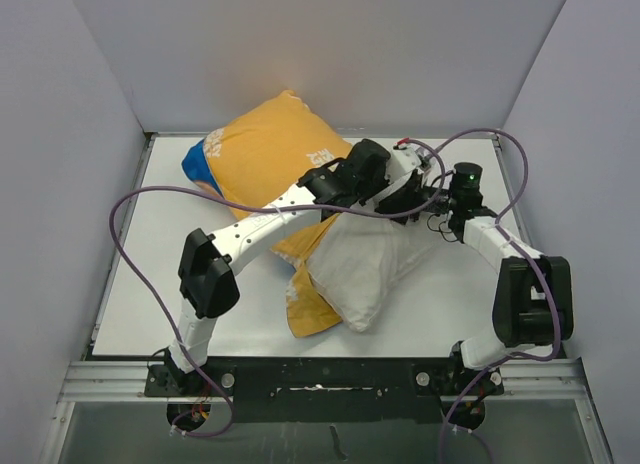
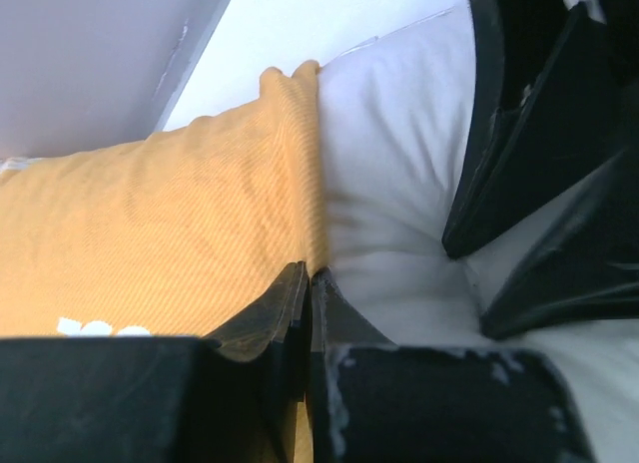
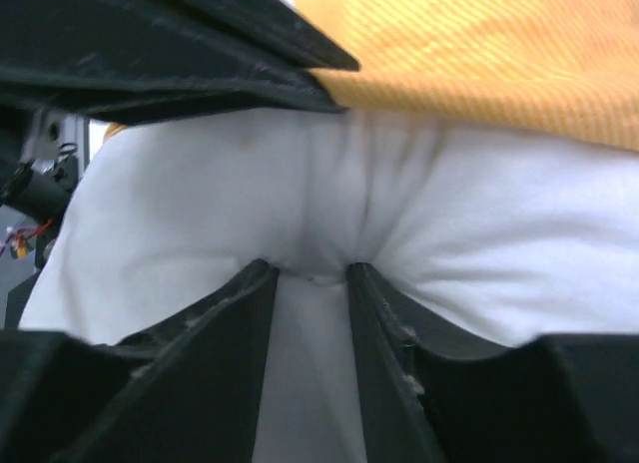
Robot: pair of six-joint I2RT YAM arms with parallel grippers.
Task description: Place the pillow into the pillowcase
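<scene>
A white pillow (image 1: 355,269) lies across the middle of the table, its upper left part under the edge of an orange pillowcase (image 1: 265,149) with white motifs. In the left wrist view my left gripper is shut on the pillowcase's orange edge, right where it borders the white cloth. My right gripper is at the pillow, its fingers parted a little with white cloth between them, just below the orange hem (image 3: 479,99). From above, both grippers crowd together at the pillow's upper end and partly hide it.
The left gripper's dark fingers cross close over the right gripper in the right wrist view. Purple cables (image 1: 280,209) arc above the cloth. A blue patch (image 1: 198,166) shows at the pillowcase's far left end. Bare table lies at left and lower right.
</scene>
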